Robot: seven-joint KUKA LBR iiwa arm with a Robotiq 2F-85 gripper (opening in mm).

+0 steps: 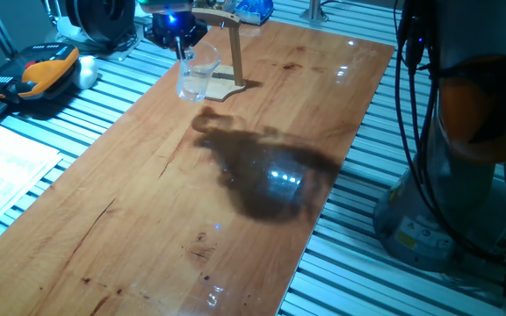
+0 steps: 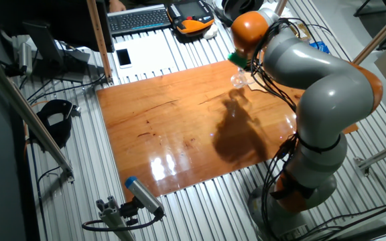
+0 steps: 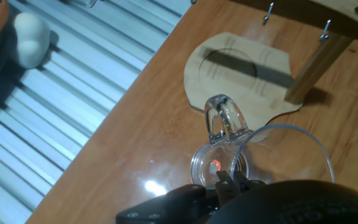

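A clear glass mug (image 1: 195, 79) hangs above the far end of the wooden board, with my gripper (image 1: 181, 54) shut on it. In the wrist view the black fingertips (image 3: 225, 182) meet the wall of the mug (image 3: 291, 151), and its handle (image 3: 224, 118) points towards the stand. Exactly how the fingers sit on the glass is partly hidden by the gripper's body. Close by is a wooden stand (image 3: 240, 74) with a round-marked base, an upright post and an overhead arm carrying small metal hooks (image 3: 325, 30). The mug looks apart from those hooks.
The wooden board (image 1: 148, 211) is otherwise bare, with the arm's shadow across its middle. Beyond its left edge lie an orange-and-black device (image 1: 38, 72), a white object (image 1: 86, 72) and papers (image 1: 9, 175). A blue item (image 1: 253, 10) sits behind the stand.
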